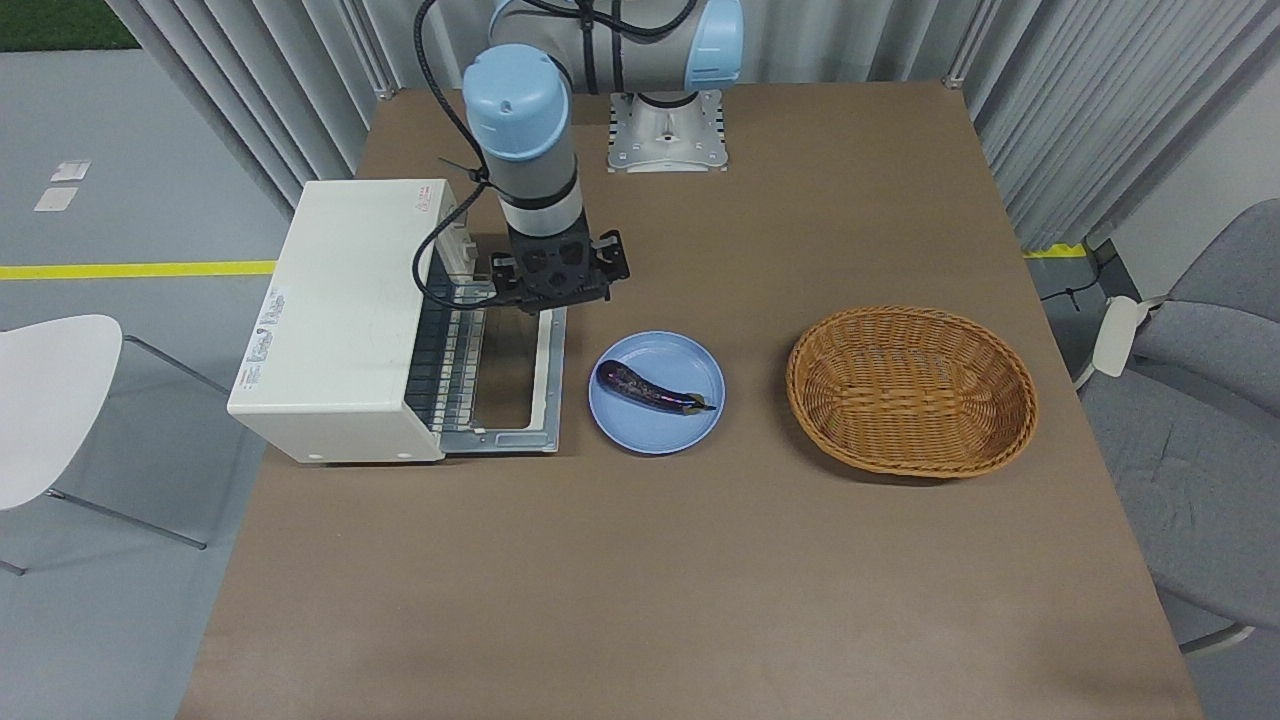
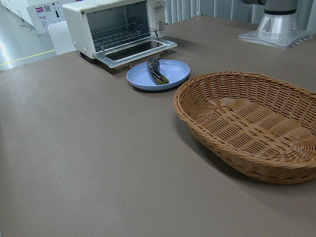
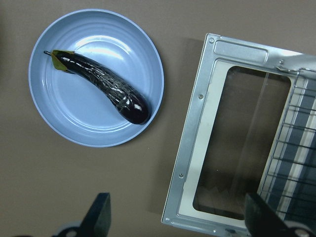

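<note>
A dark eggplant (image 3: 106, 86) lies on a blue plate (image 3: 74, 118) just beside the toaster oven's lowered glass door (image 3: 191, 138). The white oven (image 1: 330, 312) stands on the left of the table in the front view, with a wire rack (image 3: 291, 153) visible inside. My gripper hangs above the door area; in the wrist view its two fingertips are wide apart at the lower edge, with nothing between them but table and door beneath. The left view does not show the gripper.
A wicker basket (image 1: 912, 390) sits right of the plate. The table (image 1: 744, 576) is clear across the front and behind the basket. The robot's base plate (image 1: 666, 150) is at the back edge.
</note>
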